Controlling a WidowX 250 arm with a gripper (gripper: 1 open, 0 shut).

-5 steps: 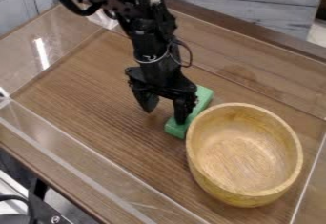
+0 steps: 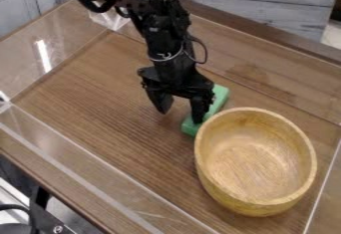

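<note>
My black gripper hangs low over the wooden table, open, its fingers over and beside a green oblong object. Part of that object is hidden behind the gripper. Whether the fingertips touch it is unclear.
A large tan bowl sits at the right front, close against the green object. The table is clear to the left and at the back. A pale wooden wall stands behind.
The gripper has shifted slightly back and to the right. The green object has slid slightly back and to the right too.
</note>
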